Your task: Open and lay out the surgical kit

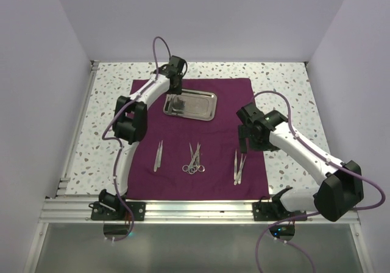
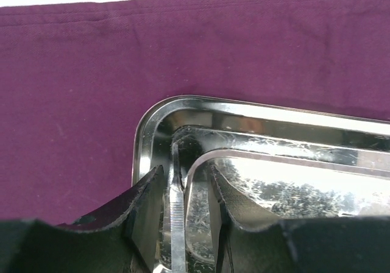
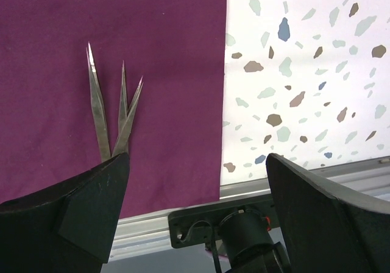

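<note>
In the top view the steel tray (image 1: 204,116) lies near the back of the purple cloth. Over its left end is my left gripper (image 1: 175,92), open. Seen from the left wrist, a slim metal instrument (image 2: 177,215) lies along the tray's left side, between the spread fingers of the left gripper with gaps on either side. My right gripper (image 1: 245,144) hovers above the cloth's right edge, its fingers wide apart and empty. The tweezers (image 3: 97,105) rest on the cloth below it, toward its left finger.
Several scissors (image 1: 194,162) lie in the middle front of the cloth, and slim handled instruments (image 1: 158,155) at the left front. Bare cloth (image 1: 177,133) separates them from the tray. Speckled tabletop (image 1: 283,81) is clear at the right.
</note>
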